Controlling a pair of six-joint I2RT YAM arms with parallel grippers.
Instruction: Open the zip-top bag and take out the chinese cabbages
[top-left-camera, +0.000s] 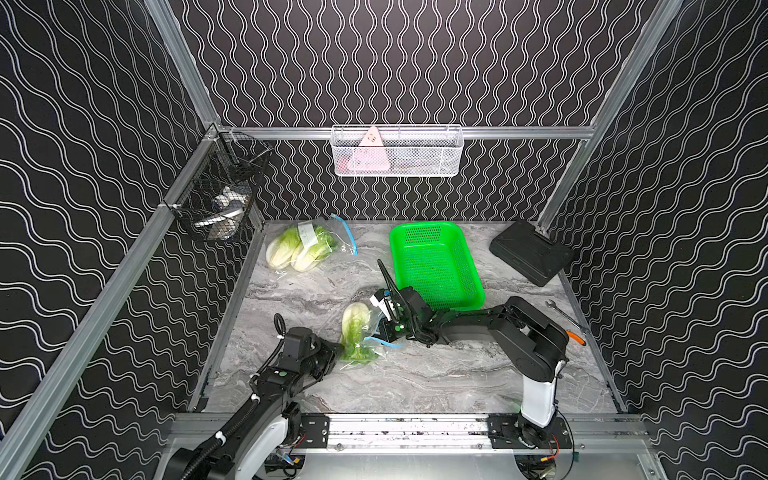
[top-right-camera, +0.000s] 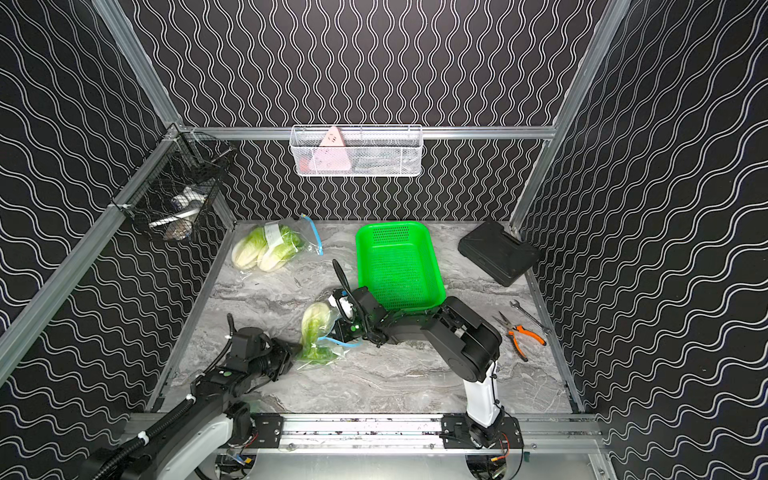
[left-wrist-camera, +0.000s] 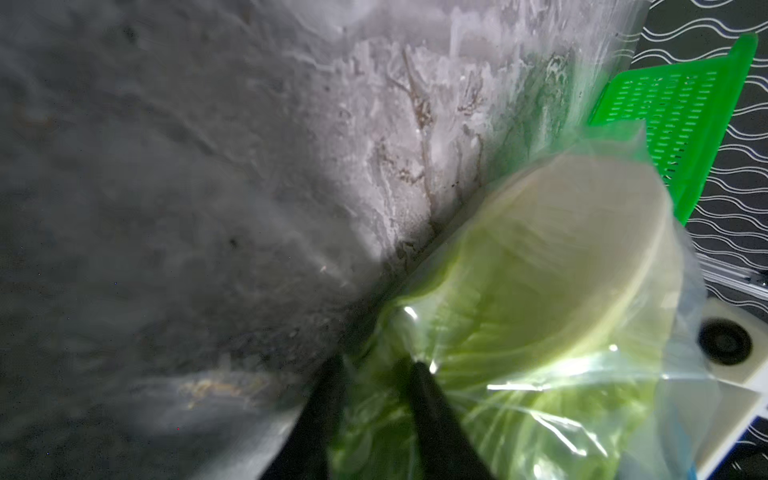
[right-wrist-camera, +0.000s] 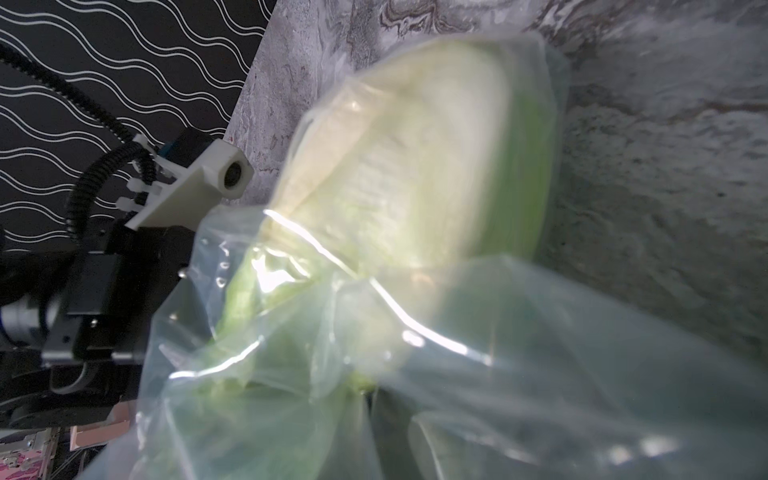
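Observation:
A clear zip top bag (right-wrist-camera: 512, 336) with a pale green chinese cabbage (top-left-camera: 353, 328) inside lies at the front middle, its blue zip strip (top-left-camera: 382, 342) toward the right. At the cabbage's leafy end, my left gripper stands with its dark fingers apart; green leaves under film show in the gap, and whether film is caught there cannot be told. My right gripper is shut at the bag's right side, where loose film gathers at its fingertips and partly veils them. A second bag of cabbages (top-left-camera: 300, 248) rests at the back left.
Behind the right arm sits an empty green basket (top-left-camera: 476, 280). A black case (top-right-camera: 497, 252) and orange-handled pliers (top-right-camera: 520, 342) lie at the right. Bare marble tabletop (top-left-camera: 448, 376) stretches along the front.

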